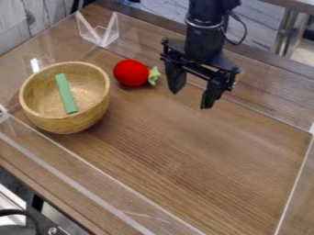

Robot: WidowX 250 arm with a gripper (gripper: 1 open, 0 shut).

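Observation:
A black robot arm reaches down from the top centre, ending in my gripper (200, 84) above the bare wooden table, its dark fingers pointing downward and apart. Nothing clear shows between them. A red tomato-like object (130, 72) with a small green top lies to the gripper's left. A wooden bowl (92, 108) at the left holds a long green object (65, 95).
A clear plastic container (95, 29) stands at the back left. The middle, front and right of the wooden table (196, 174) are free. A dark object sits at the bottom-left corner.

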